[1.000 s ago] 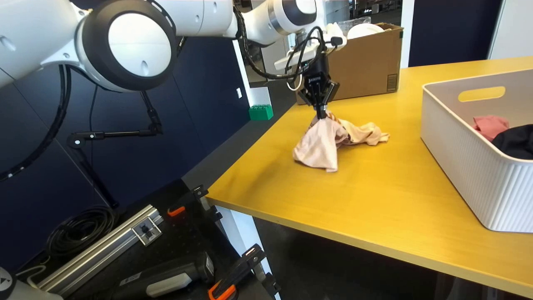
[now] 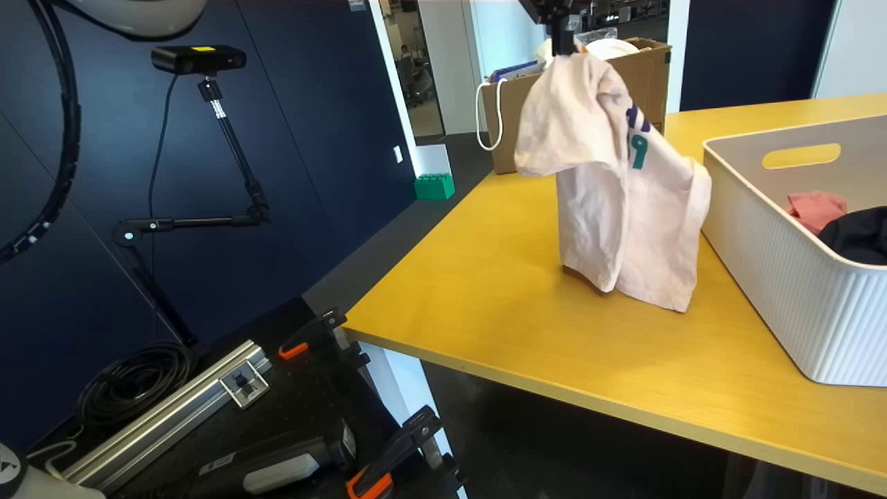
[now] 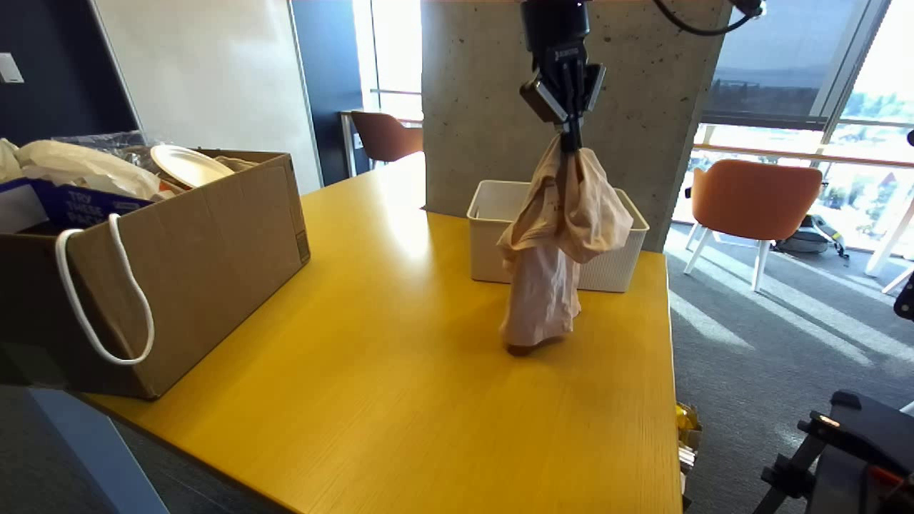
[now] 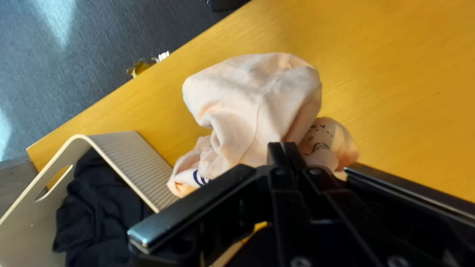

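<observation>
A pale pink cloth garment (image 2: 594,183) with dark and green print hangs from my gripper (image 3: 571,147), which is shut on its upper part. In exterior view 2 the cloth (image 3: 544,283) hangs in folds above the yellow table, its lower edge close to the surface. From the wrist, the cloth (image 4: 254,106) spreads below the closed fingertips (image 4: 277,149), which hide the pinched part. The white ribbed bin (image 2: 752,266) stands to the right of the cloth in exterior view 1. Inside it lie a pink cloth (image 2: 816,209) and a black cloth (image 2: 861,235).
An open cardboard box (image 3: 223,257) full of items, with a white rope handle (image 3: 128,291), stands on the table. The yellow table (image 3: 411,411) is bare between box and cloth. Clamps (image 2: 416,441) grip something near the table's lower left edge in exterior view 1.
My gripper has risen and moved right with the cloth. Previously bunched on the table, the cloth now hangs lengthwise nearer the bin.
</observation>
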